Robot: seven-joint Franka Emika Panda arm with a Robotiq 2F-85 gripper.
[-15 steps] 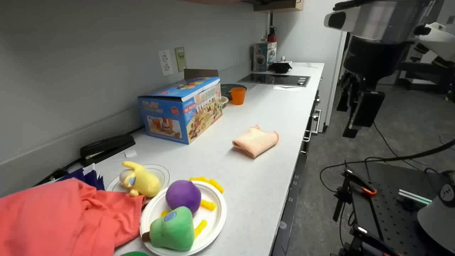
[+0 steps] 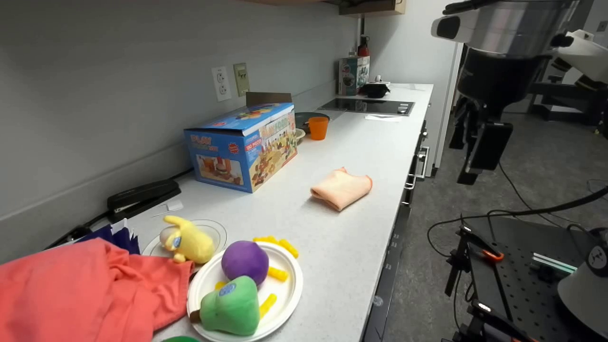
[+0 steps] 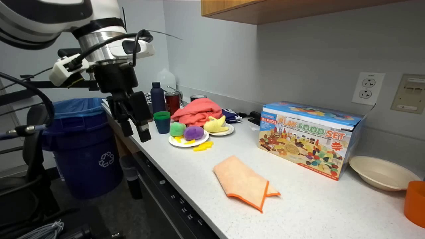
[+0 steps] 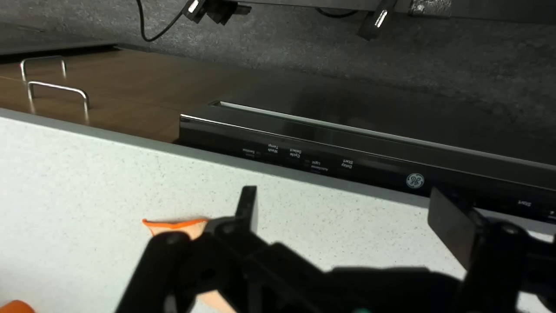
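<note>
My gripper is open and empty, its two black fingers wide apart in the wrist view. It hangs high near the counter's front edge, clear of everything on it, as exterior view 2 shows the gripper [image 3: 136,137] too. A folded peach cloth with orange edging [image 3: 243,181] lies on the counter; in the wrist view a corner of the cloth [image 4: 180,226] shows behind the left finger, the rest mostly hidden. On a white plate [image 2: 293,293] rest a green plush pear [image 2: 232,308], a purple plush ball [image 2: 245,262] and several yellow sticks.
A yellow plush [image 2: 194,242] sits on another plate beside a red cloth [image 2: 85,285]. The play food box [image 2: 245,148] stands by the wall, with an orange cup [image 2: 318,128] beyond it. Bare counter surrounds the peach cloth.
The objects on the counter have not moved. My arm is almost still, with only a very slight shift, and the gripper remains open.
</note>
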